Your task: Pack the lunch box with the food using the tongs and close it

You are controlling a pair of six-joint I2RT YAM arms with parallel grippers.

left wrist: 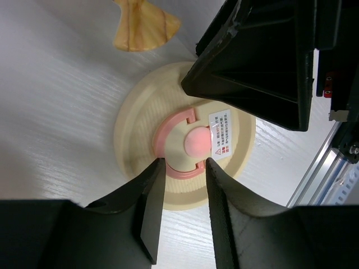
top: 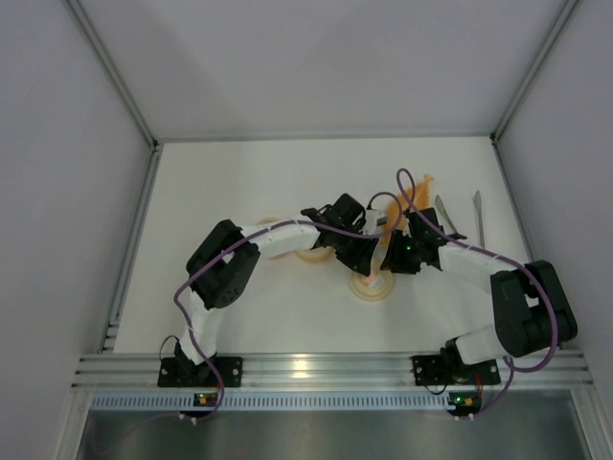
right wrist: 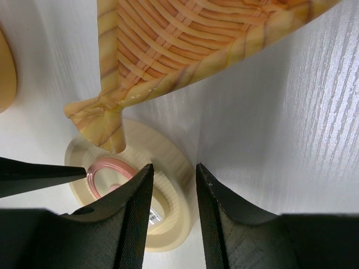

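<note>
A round cream lunch box point(top: 372, 286) with a pink curved handle and a white printed label on its lid stands near the middle front of the table. My left gripper is part open over the lid, its fingertips near the pink handle point(left wrist: 162, 137). Its dark finger point(right wrist: 33, 178) shows beside the handle in the right wrist view. At the box's right side, my right gripper is part open with the box's rim point(right wrist: 182, 193) between its fingers. I cannot tell whether either gripper touches the box.
An orange-brown woven fish-shaped tray point(right wrist: 168, 39) lies behind the box. A knife point(top: 444, 213) and another long metal utensil point(top: 479, 218) lie to the right. Partly hidden behind the left arm is a round cream container point(top: 314, 255). Table front is otherwise clear.
</note>
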